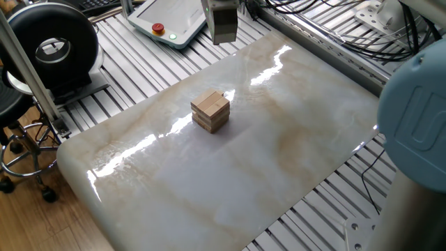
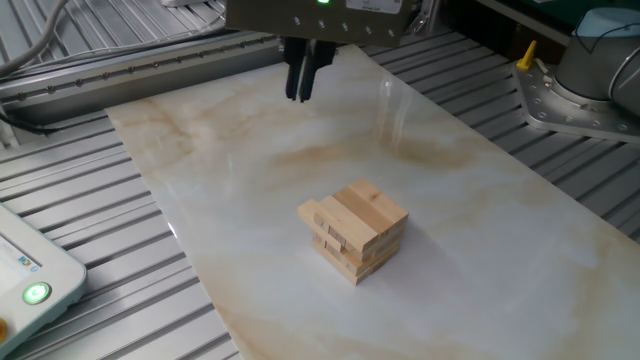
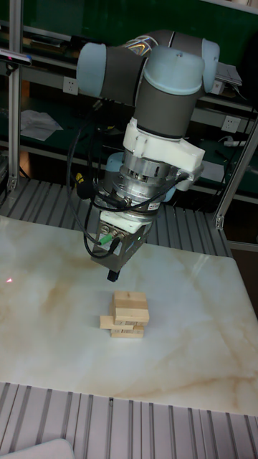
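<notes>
A small stack of light wooden blocks (image 2: 362, 222) stands on the marbled board. One block (image 2: 309, 211) juts out from its side at a middle layer, seen in exterior views 2 and 3. My gripper (image 2: 298, 98) hangs above the board, clear of the stack, its dark fingers close together and nothing visible between them. In exterior view 3 the gripper (image 3: 113, 276) appears above the stack (image 3: 131, 305), the fingers overlapping. Exterior view 1 shows the stack (image 1: 210, 111) near the board's middle, while the fingers are hidden by the gripper's housing.
The glossy marbled board (image 1: 279, 160) is otherwise bare around the stack. A teach pendant (image 1: 169, 19) with a red button lies on the slatted table beyond the board. Cables (image 1: 369, 42) run along the far rail.
</notes>
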